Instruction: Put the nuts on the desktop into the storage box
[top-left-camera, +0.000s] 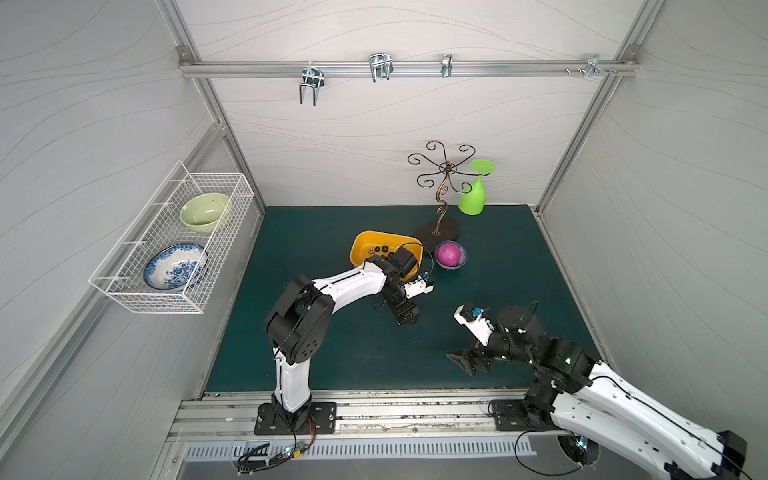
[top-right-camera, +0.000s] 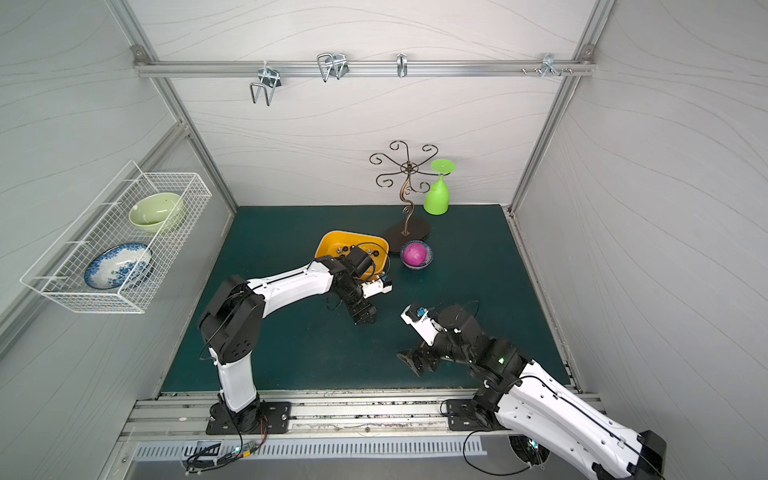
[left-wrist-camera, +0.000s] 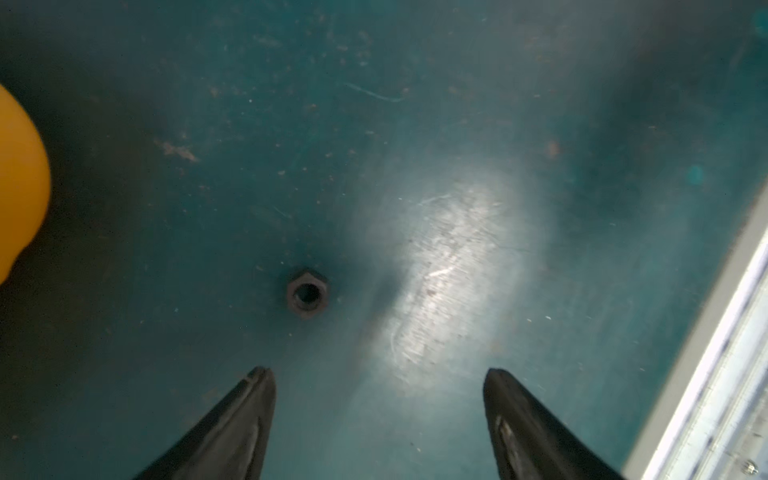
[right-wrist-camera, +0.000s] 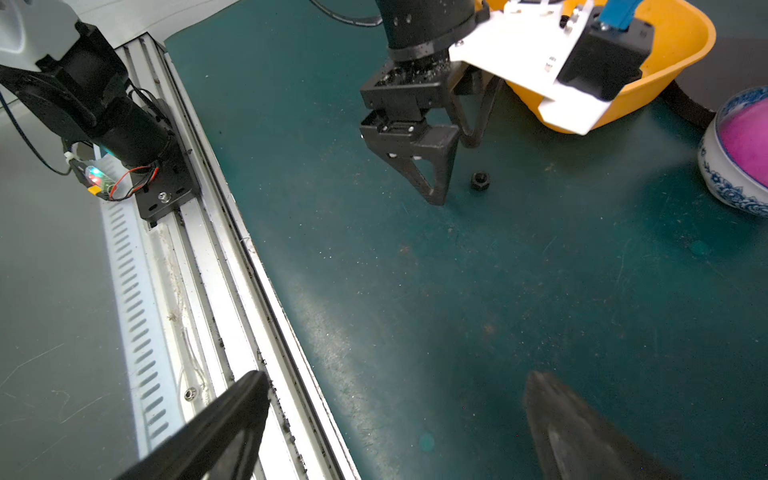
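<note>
A single dark hex nut lies on the green desktop, also visible in the right wrist view (right-wrist-camera: 480, 181) beside my left gripper's lowered fingers. The left gripper is open above the desk, with nothing between its fingers and the nut a little ahead of them. The yellow storage box (top-left-camera: 363, 242) behind the left arm holds several nuts and is partly hidden by that arm. My right gripper is open over the front right of the desk, empty.
A blue-patterned bowl with a pink ball (top-left-camera: 449, 254) stands right of the box. A metal tree stand (top-left-camera: 436, 232) and green glass (top-left-camera: 472, 196) are at the back. A wire basket (top-left-camera: 144, 297) hangs on the left wall. The right desktop is mostly clear.
</note>
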